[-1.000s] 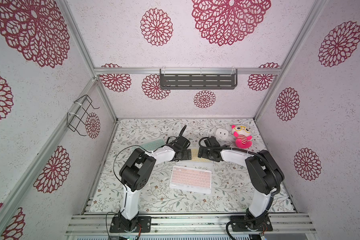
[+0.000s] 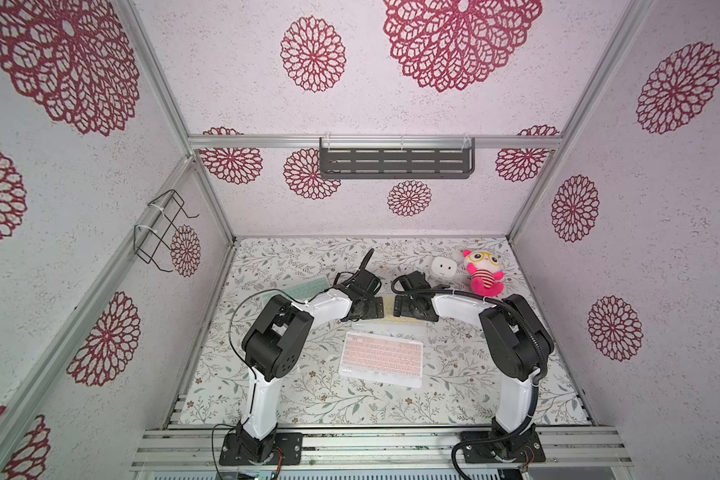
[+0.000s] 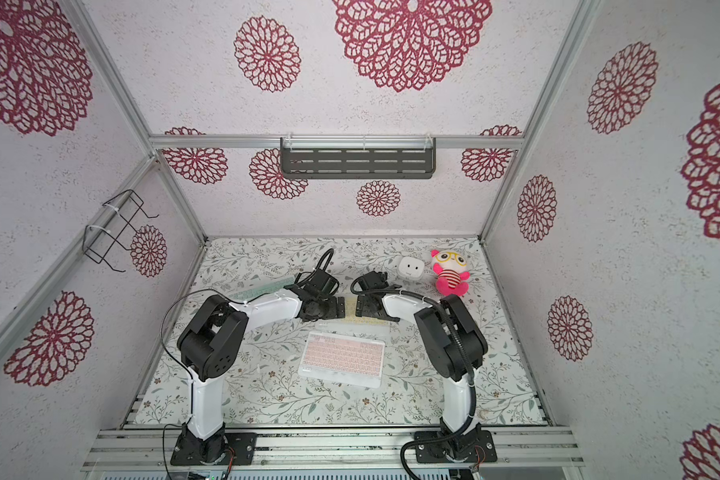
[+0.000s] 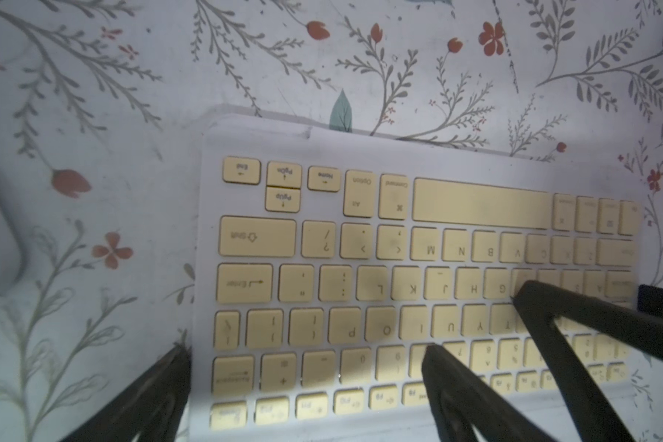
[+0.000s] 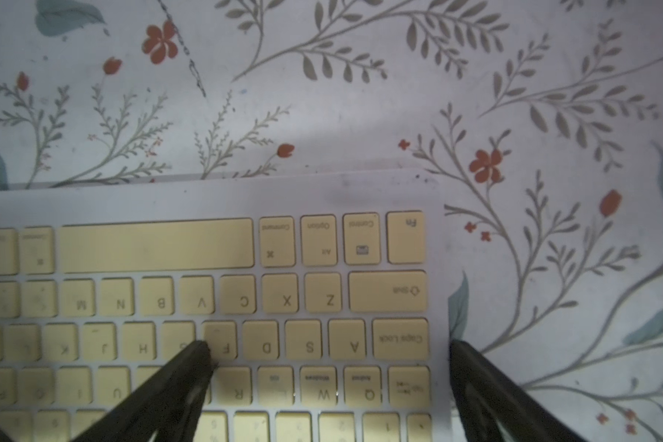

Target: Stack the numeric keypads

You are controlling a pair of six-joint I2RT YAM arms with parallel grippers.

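The yellow-keyed keyboard (image 2: 389, 309) lies flat, mostly hidden under both grippers in the top views. My left gripper stands open near one end of it; one finger is just off the short edge, the other over the keys. At the opposite end my right gripper is open too, one finger over the keys and the other at the outer edge. No keyboard is gripped. Closer to the arm bases lies the pink-keyed keyboard (image 2: 381, 359). A teal keyboard (image 2: 307, 289) rests at the back left, partly covered by the left arm.
At the back right are a white block (image 2: 443, 267) with two dark dots and a pink plush toy (image 2: 484, 273). Dark bars (image 4: 589, 324) cross the right of the left wrist view. The front corners of the table are bare.
The right gripper has shifted slightly left over the yellow-keyed keyboard. Its arm has swung inward a little. The left arm has moved only slightly; all keyboards look unmoved.
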